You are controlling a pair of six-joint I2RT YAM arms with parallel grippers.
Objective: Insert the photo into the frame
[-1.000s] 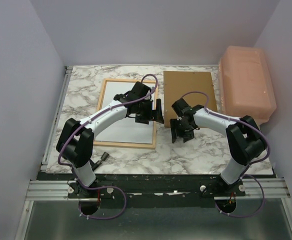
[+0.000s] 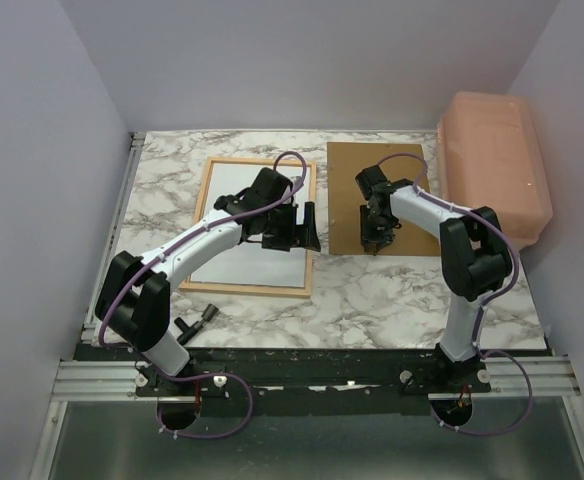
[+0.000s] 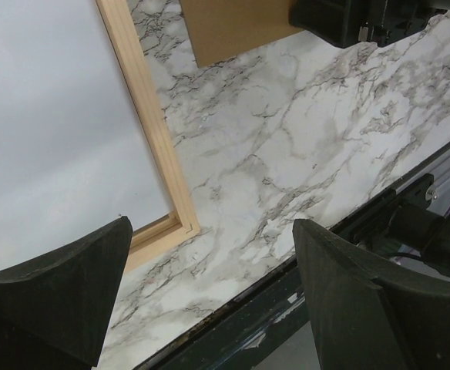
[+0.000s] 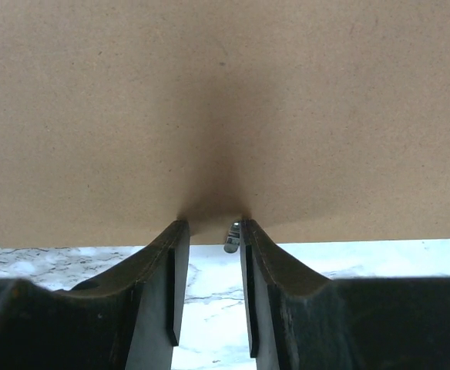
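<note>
The wooden frame (image 2: 312,262) lies on the left of the marble table with a white sheet (image 2: 212,262) inside it. Right of it lies a brown board (image 2: 348,180), flat. A small metal tab (image 4: 232,238) sticks out at the board's near edge. My right gripper is low over that edge, its fingers part open; the tab is within the gap, close to the right-hand finger. Over the frame's right side hangs my left gripper, wide open and empty. No separate photo can be told apart from the white sheet.
A salmon-coloured box (image 2: 494,165) stands right of the board. A small dark tool (image 2: 209,313) lies in front of the frame, near the left arm. Between frame and board is a narrow marble strip; the front middle is clear.
My right gripper has moved away from the front of the table onto the board's near edge, and its fingers have narrowed. The left arm has shifted slightly left.
</note>
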